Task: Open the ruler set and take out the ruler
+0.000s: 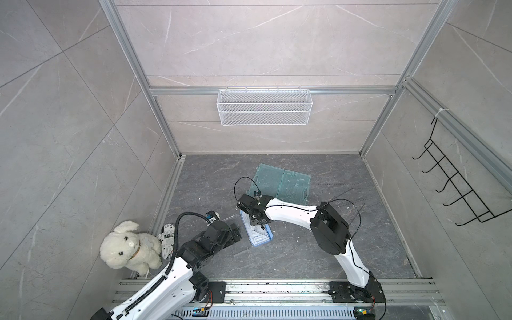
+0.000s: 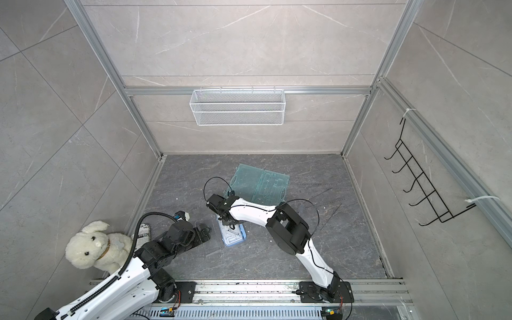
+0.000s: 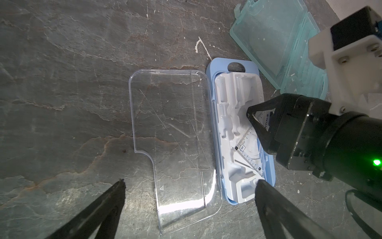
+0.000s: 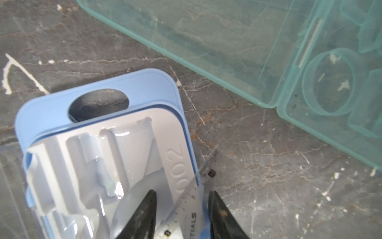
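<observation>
The ruler set lies unfolded: a blue-framed case (image 3: 274,165) with a white moulded tray (image 3: 228,159), and its clear lid (image 3: 175,119) spread flat to the left in the left wrist view. A clear set square ruler (image 3: 249,157) is on the tray. In the right wrist view the ruler (image 4: 185,205) slants between the fingers of my right gripper, its blurred tip reaching past the case's right rim. Those fingers are part open, with gaps beside the ruler. My left gripper is wide open above the lid and holds nothing.
A translucent teal case (image 3: 274,35) lies open behind the blue one. At the left wall are a white plush dog (image 1: 130,248) and a printed item (image 1: 167,240). Bare floor (image 1: 341,186) shows to the right.
</observation>
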